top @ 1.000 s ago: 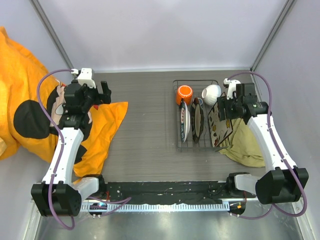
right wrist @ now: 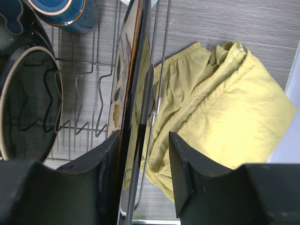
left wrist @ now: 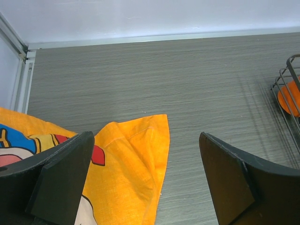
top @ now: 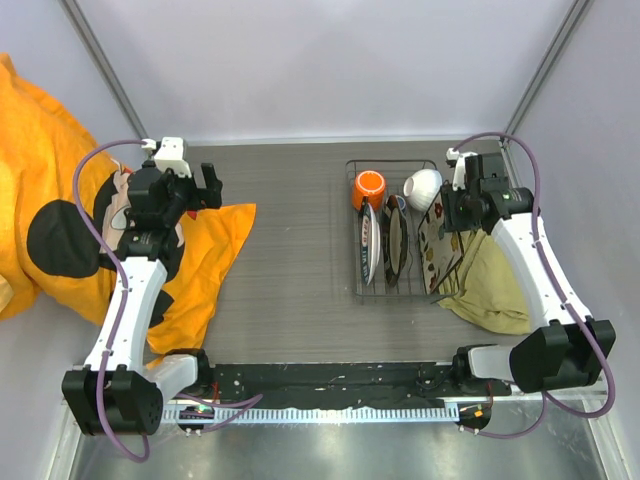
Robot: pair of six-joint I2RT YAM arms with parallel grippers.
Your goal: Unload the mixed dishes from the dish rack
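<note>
The wire dish rack stands right of centre. It holds an orange cup, a white mug, two plates or bowls on edge, one pale and one dark, and a patterned square plate leaning at its right side. My right gripper is part open around that plate's rim. Its left finger is close against the patterned side, contact unclear; a gap shows between the rim and the right finger. Over the orange cloth, my left gripper stands open and empty.
A yellow-green cloth lies right of the rack, under the right arm. The orange cloth covers the left side. Between it and the rack, the grey table is bare. A white wall closes off the back.
The right gripper's fingers have come closer together at the square plate's rim, and the plate's top has shifted slightly. The left arm and the other dishes have not moved.
</note>
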